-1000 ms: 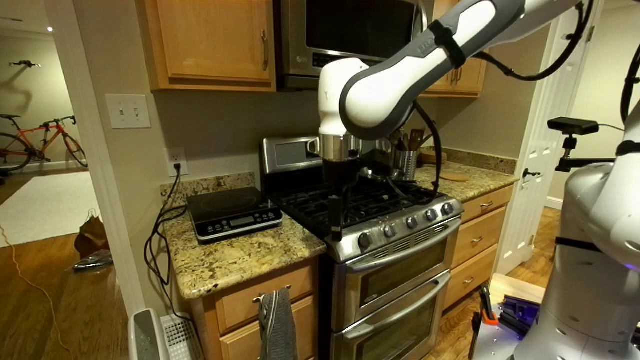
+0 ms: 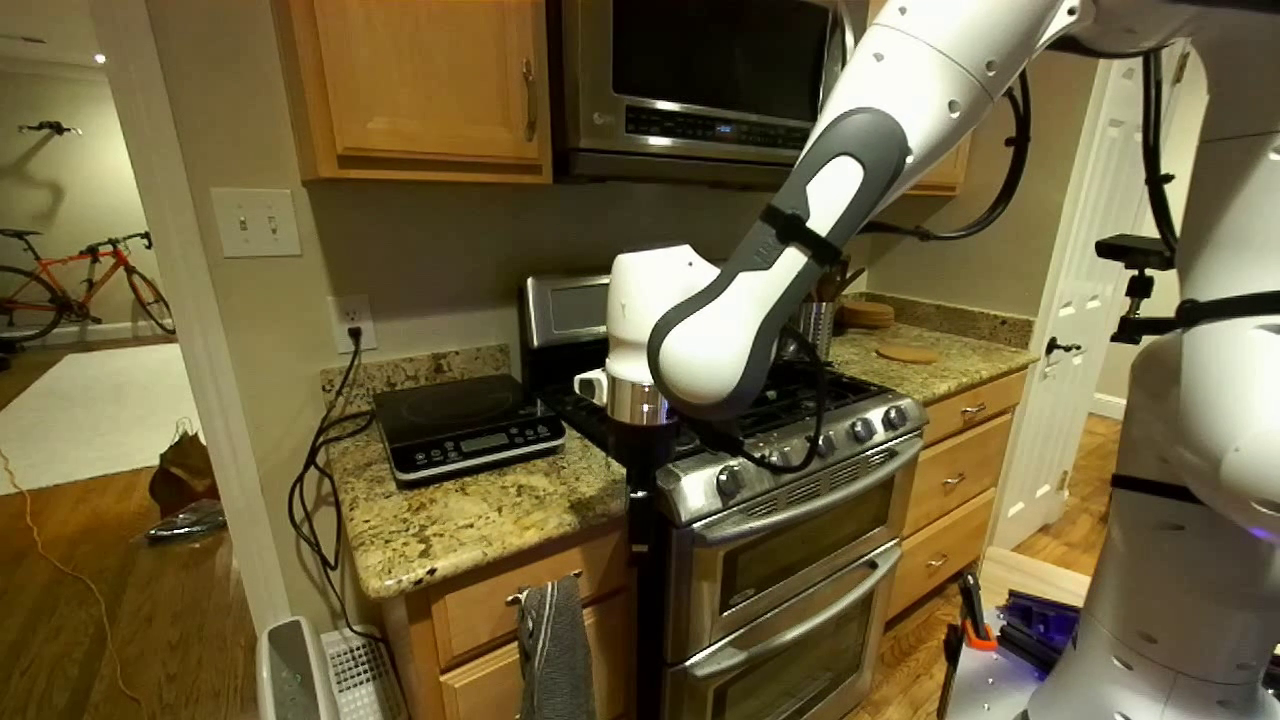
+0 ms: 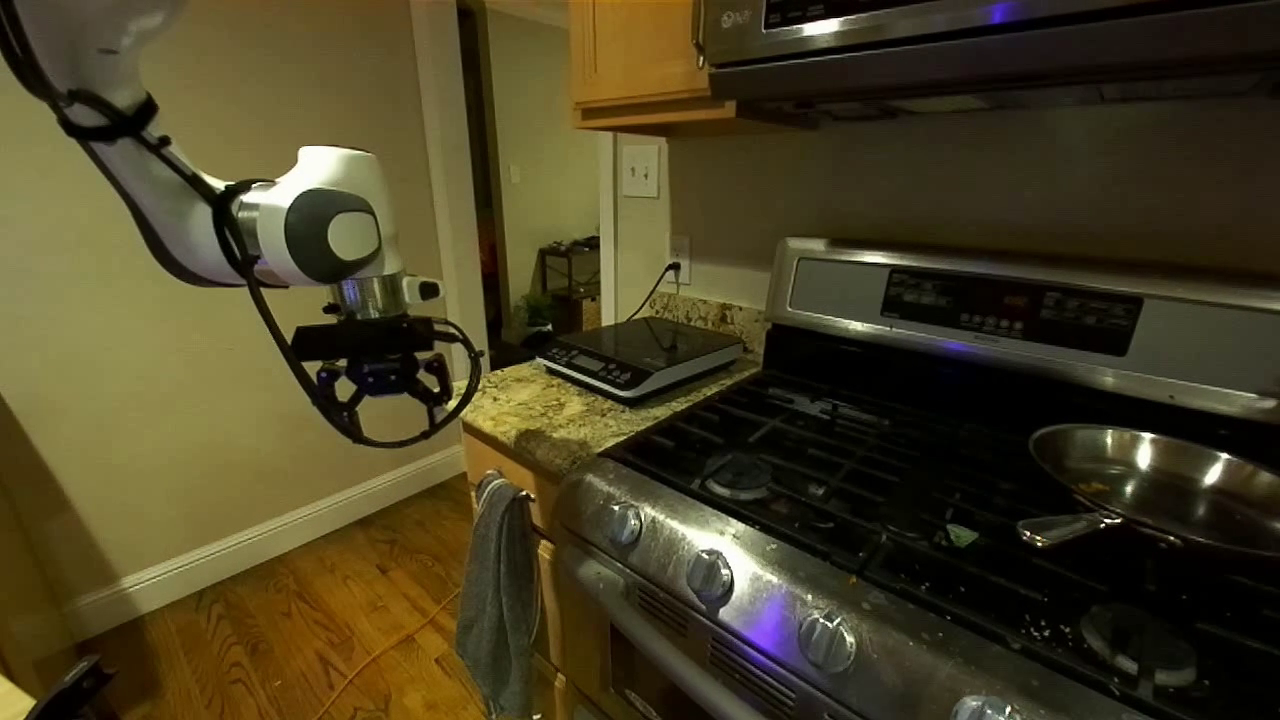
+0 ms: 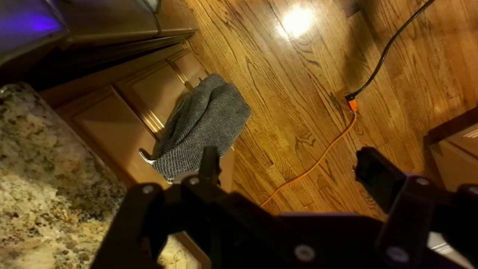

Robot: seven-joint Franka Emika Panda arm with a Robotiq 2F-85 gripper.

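Note:
My gripper is open, its two dark fingers [image 4: 209, 162] spread wide with the floor seen between them. In the second exterior view the gripper [image 3: 384, 390] hangs pointing down in free air, in front of the counter's end. A grey towel [image 4: 210, 121] drapes over a drawer handle in the wrist view, ahead of the left finger and below the gripper. The same towel [image 3: 498, 588] hangs down the drawer front in the second exterior view. From the first exterior view, the gripper [image 2: 642, 534] appears dark against the oven's left edge.
On the granite counter [image 2: 480, 522] sits a black induction cooktop [image 2: 462, 426]. The stove [image 3: 840, 468] carries a steel pan [image 3: 1170, 480] at its right. An orange cord [image 4: 318, 163] crosses the wooden floor. The microwave [image 2: 708, 72] hangs above the stove.
The arm has come lower and slightly left in the first exterior view. Its gripper has dropped from stove-top height to in front of the stove's left edge. The towel hangs as before.

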